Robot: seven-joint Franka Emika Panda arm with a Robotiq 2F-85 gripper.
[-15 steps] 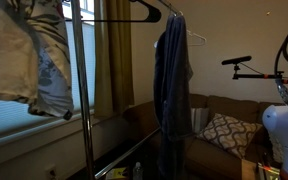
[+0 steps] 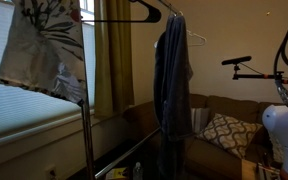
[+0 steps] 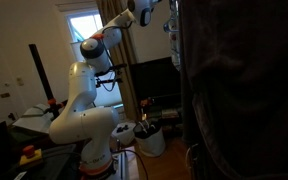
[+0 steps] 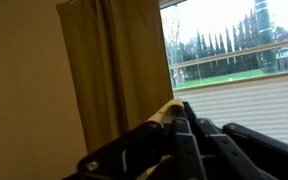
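A pale cloth with a dark floral print (image 2: 46,45) hangs at the upper left of exterior view 1, its top cut off by the frame. In the wrist view, my gripper points toward the window and appears shut, with a small fold of light cloth (image 4: 167,111) at its fingertips. Just how much fabric is pinched there is hard to see. Exterior view 2 has my arm (image 3: 86,95) reaching up, its far end leaving the top of the picture.
A metal rack pole (image 2: 86,135) stands beside the cloth. An empty black hanger (image 2: 134,14) and a dark garment (image 2: 171,90) hang on the rack. Behind are a curtain (image 2: 114,60), a window blind (image 2: 29,100) and a sofa (image 2: 224,115). Dark fabric (image 3: 244,90) blocks much of exterior view 2.
The printed cloth has moved in from the left toward the pole and slightly upward. Its lower part now hangs flatter and wider. The rack and dark garment look still.
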